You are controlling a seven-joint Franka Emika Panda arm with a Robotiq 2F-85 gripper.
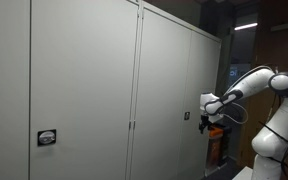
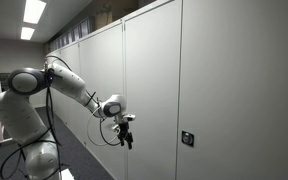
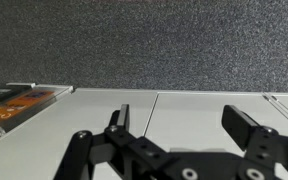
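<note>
My gripper stands open in the wrist view, its two black fingers wide apart at the lower left and lower right, with nothing between them. Beneath the fingers are pale panels [image 3: 184, 104] split by a dark seam. Tall light-grey cabinet doors [image 1: 84, 90] fill most of exterior view 1, and the gripper [image 1: 204, 123] is at their right end, close to a black latch [image 1: 187, 116]. From the other side, exterior view 2 has the gripper [image 2: 126, 135] in front of the cabinet doors [image 2: 152, 85]; whether it touches them I cannot tell.
Another black latch [image 1: 47, 137] is at the left of exterior view 1. Orange items [image 3: 19, 103] show at the left edge of the wrist view, beside dark grey carpet [image 3: 184, 45]. An orange bin [image 1: 215, 145] stands beyond the cabinet's right end.
</note>
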